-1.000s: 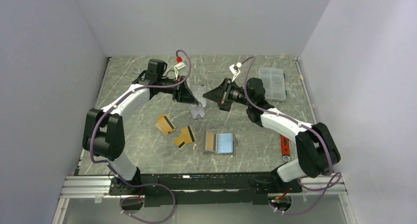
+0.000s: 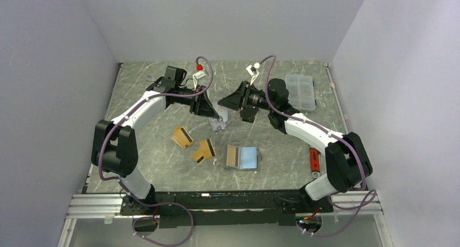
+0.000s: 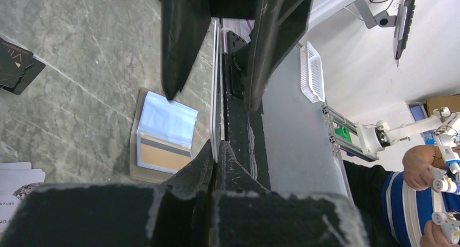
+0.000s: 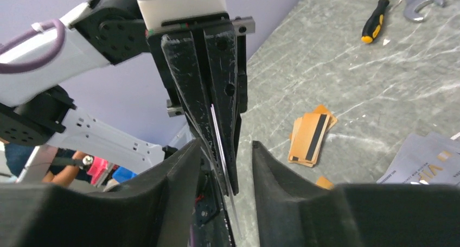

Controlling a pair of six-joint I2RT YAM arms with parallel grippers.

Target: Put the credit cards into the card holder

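Note:
In the left wrist view a thin pale card (image 3: 213,84) stands edge-on, its near end pinched by my left gripper. My right gripper (image 2: 221,102) has its fingers (image 3: 181,46) parted, one on either side of that card, with a gap visible. The right wrist view shows the same card running down toward the space between the right fingers. On the table, the card holder (image 2: 242,157) lies unfolded, a gold card (image 3: 163,153) in one half and a light-blue pocket in the other. Gold cards (image 4: 309,138), silver-grey cards (image 4: 426,163) and black cards (image 3: 19,68) lie loose.
A clear plastic box (image 2: 300,92) sits at the back right, a red-orange tool (image 2: 314,161) at the right. A screwdriver (image 4: 374,21) and a wrench (image 4: 420,2) lie at the far left of the table. Bare marble surrounds the holder.
My right gripper has shifted left, closer to the left gripper, and its fingertips now overlap the card's area from above. The left arm has barely moved; the table objects stay put.

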